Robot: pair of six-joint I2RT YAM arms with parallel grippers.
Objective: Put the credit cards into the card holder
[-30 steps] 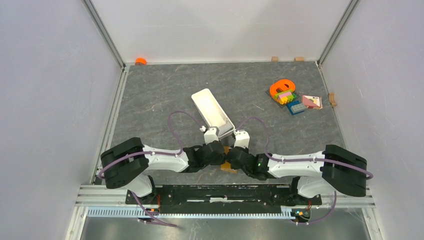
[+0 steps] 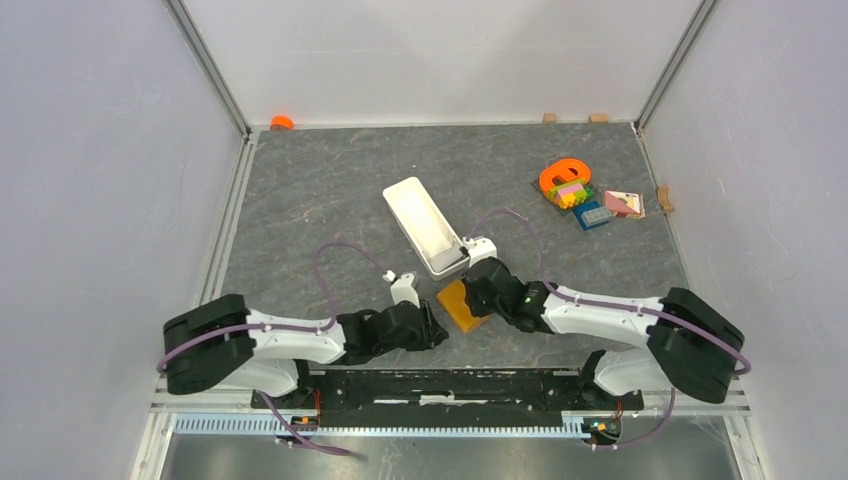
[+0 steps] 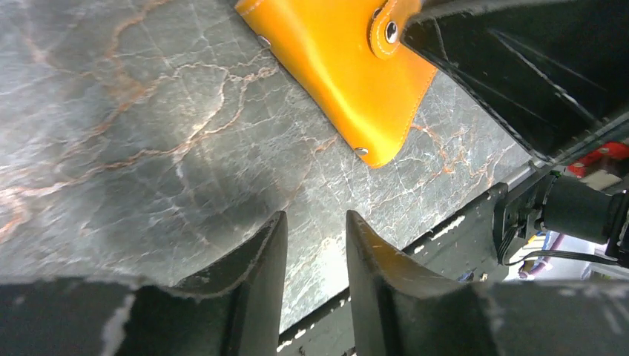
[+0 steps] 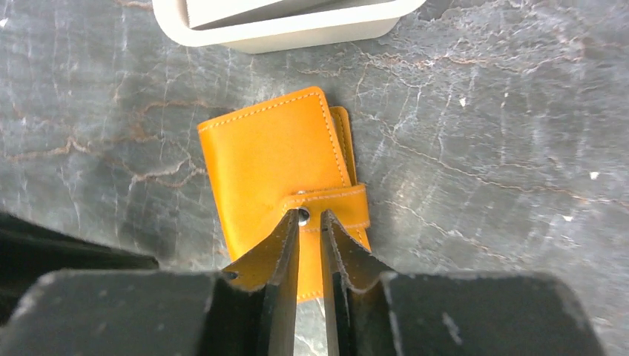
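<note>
An orange leather card holder [image 2: 453, 305] lies on the grey table below the white tray, its strap and snap [image 4: 334, 200] facing up. In the right wrist view my right gripper is over the holder at the snap, fingertips slightly apart; whether they touch it is unclear. My left gripper hangs part open over bare table at the holder's left, nothing between its fingers. Credit cards cannot be told apart.
A white tray [image 2: 400, 205] stands just behind the holder. Colourful toys [image 2: 565, 175] and flat boxes [image 2: 622, 203] lie at the back right. The left of the table is clear but for a small orange piece at the back corner, and small wooden blocks lie along the back edge.
My left gripper has drawn away toward the front left from the holder. My right gripper has shifted slightly up and right, and more of the holder shows from above.
</note>
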